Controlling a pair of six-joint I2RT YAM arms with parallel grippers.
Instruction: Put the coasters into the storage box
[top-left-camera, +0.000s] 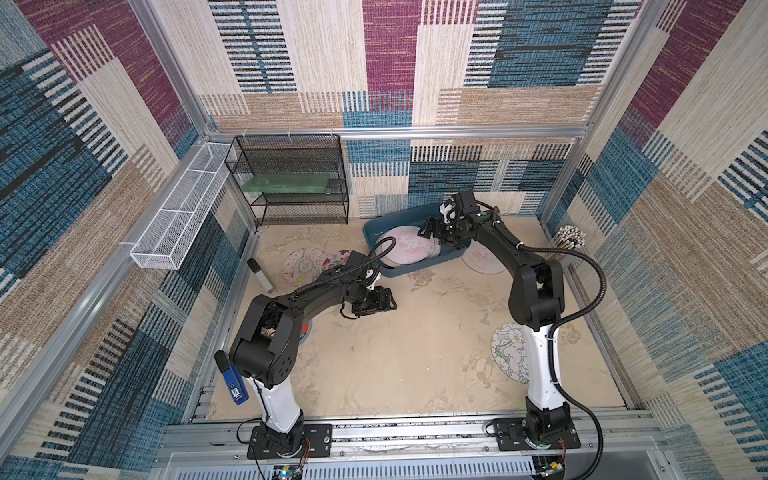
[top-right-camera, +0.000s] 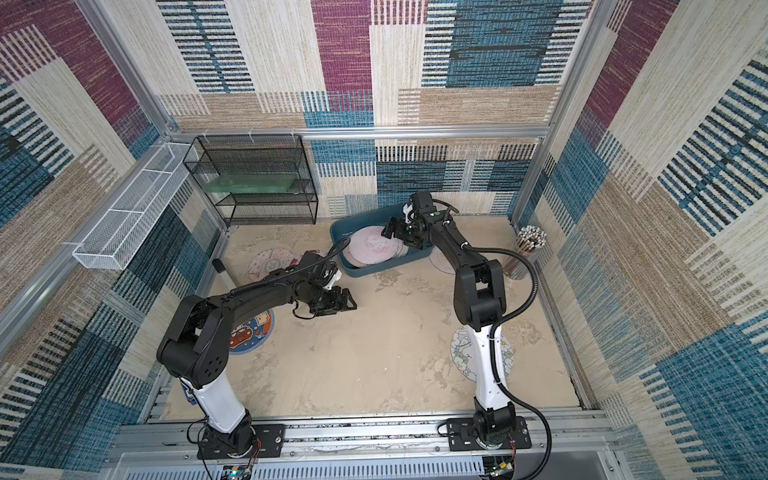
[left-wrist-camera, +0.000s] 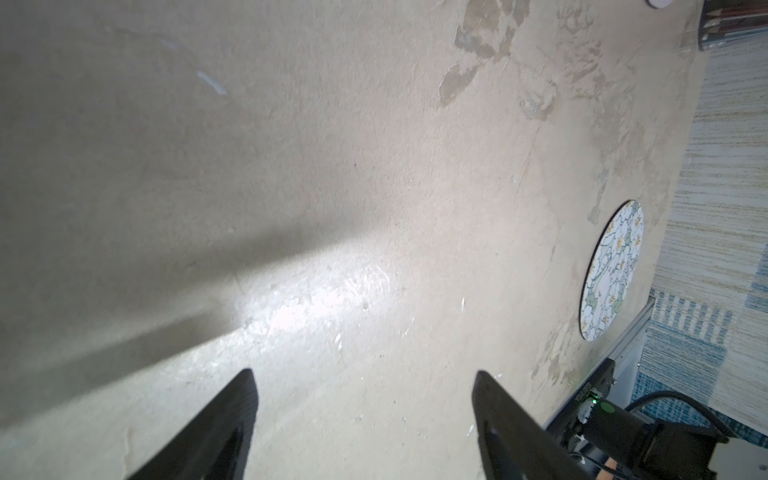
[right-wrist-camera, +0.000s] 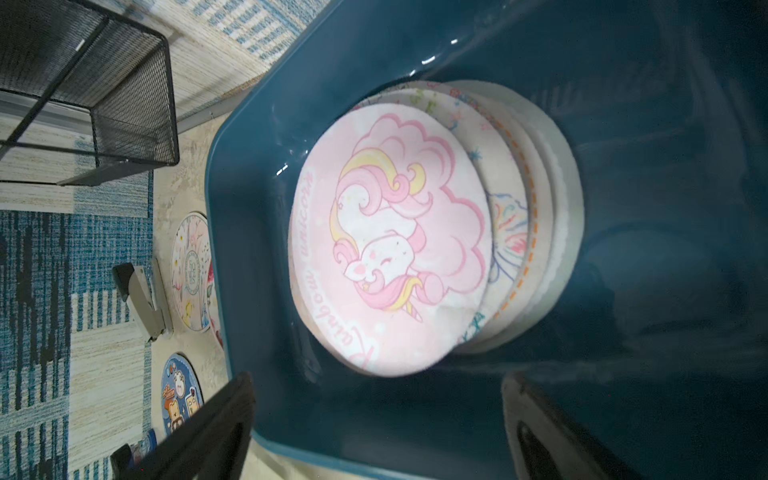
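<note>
A dark teal storage box (top-left-camera: 384, 266) at the back centre holds a stack of round coasters, a pink unicorn one (right-wrist-camera: 392, 240) on top. My right gripper is open above it, empty. My left gripper is open and empty over bare table left of centre. Other coasters lie outside: a pale one (top-left-camera: 302, 266) and a red one at back left, a blue one (top-right-camera: 248, 336) at left under the arm, a flowered one (left-wrist-camera: 609, 272) at front right, a pale one (top-left-camera: 484, 260) right of the box.
A black wire rack (top-left-camera: 288, 208) stands at back left, a white wire basket (top-left-camera: 176, 216) on the left wall. Pencils (top-right-camera: 528, 244) stand at the right, a stapler-like item (top-left-camera: 261, 276) at left. The table's middle is clear.
</note>
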